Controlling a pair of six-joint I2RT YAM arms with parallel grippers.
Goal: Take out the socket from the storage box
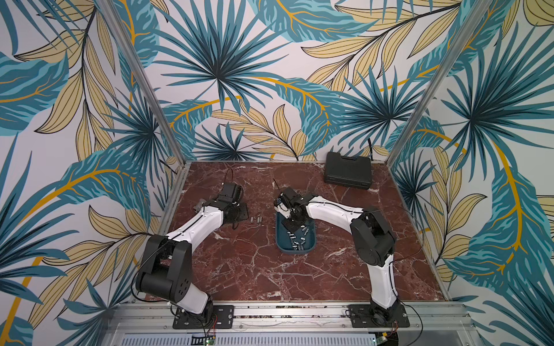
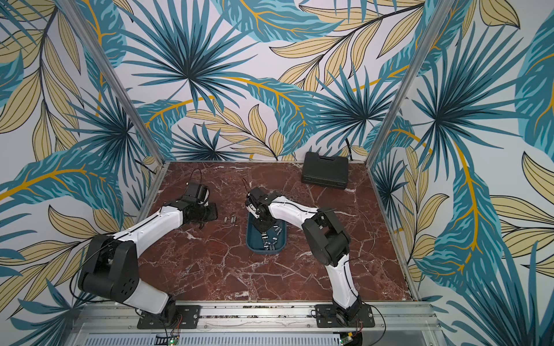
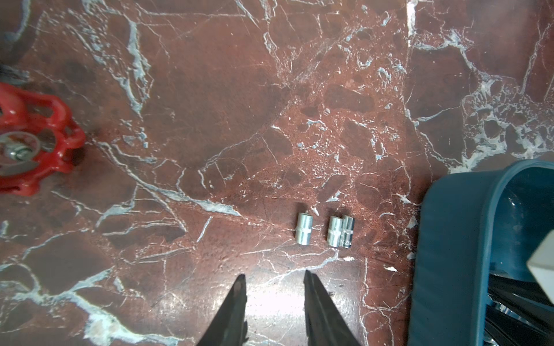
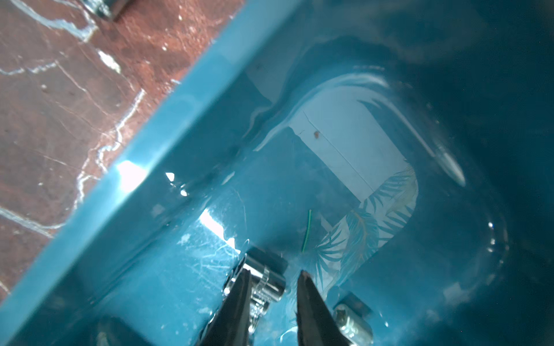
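The blue storage box [image 1: 295, 249] holds several silver sockets. My right gripper is inside it, fingers part open above a socket [image 4: 262, 279]; whether it touches that socket I cannot tell. Another socket [image 4: 353, 326] lies to the right of the fingers. On the marble table left of the box, three sockets [image 3: 304, 229] stand or lie in a small group, two of them side by side. My left gripper is open above the table near that group, nothing between its fingers.
A red valve handle [image 3: 34, 138] is at the left in the left wrist view. A black case [image 1: 348, 170] sits at the back right. The front of the table [image 1: 242, 276] is clear.
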